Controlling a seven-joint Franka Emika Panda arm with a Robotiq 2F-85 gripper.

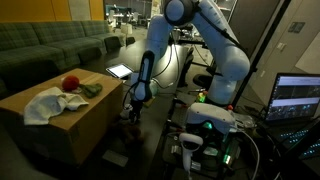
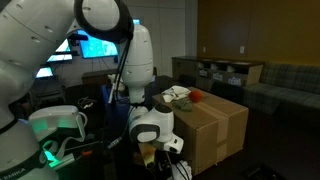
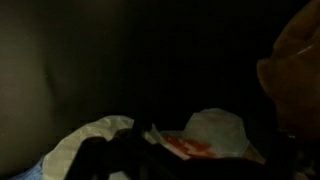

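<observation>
Low beside the brown box, my gripper (image 1: 133, 108) hangs at the end of the white arm (image 1: 148, 66). In the wrist view the gripper is open, its dark fingers hard to make out along the bottom edge. Crumpled whitish bag-like material (image 3: 216, 130) with an orange-red print lies below and around the fingertips. No hold on it shows. In the second exterior view a pale object (image 2: 181, 171) shows at the floor under the wrist. The wrist itself hides most of the gripper there.
On the brown box (image 2: 215, 125) lie a white cloth (image 1: 52, 104), a red round object (image 1: 70, 83) and a green item (image 1: 91, 90). A brown surface (image 3: 295, 80) edges the wrist view's right side. The surrounding floor is dark.
</observation>
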